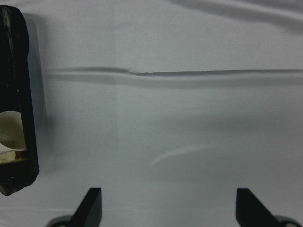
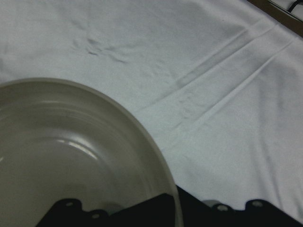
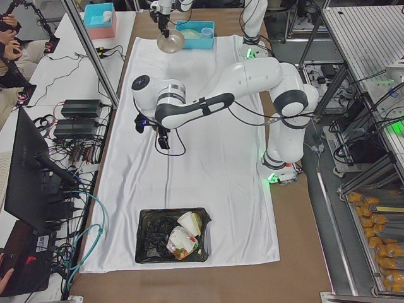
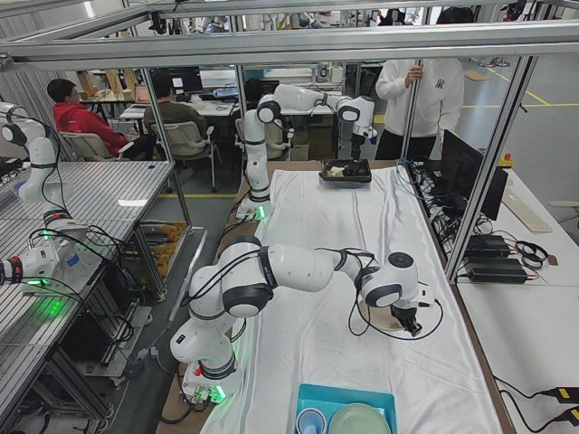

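Observation:
A beige bowl (image 3: 170,44) is at the far end of the white cloth in the camera left view. My right gripper (image 4: 407,322) is on its rim; in the right wrist view the bowl (image 2: 71,151) fills the lower left, its rim passing between dark fingers, apparently shut on it. My left gripper hangs open over bare cloth, with nothing between its fingers. Beside it a black bin (image 1: 19,170) holds a pale cup and crumpled waste, also seen in the camera left view.
A blue crate (image 4: 344,391) with a green plate and blue cup stands beside the right arm. A monitor, cables and frame posts line the table's side. The middle of the cloth is clear; a cable loop hangs from the left arm.

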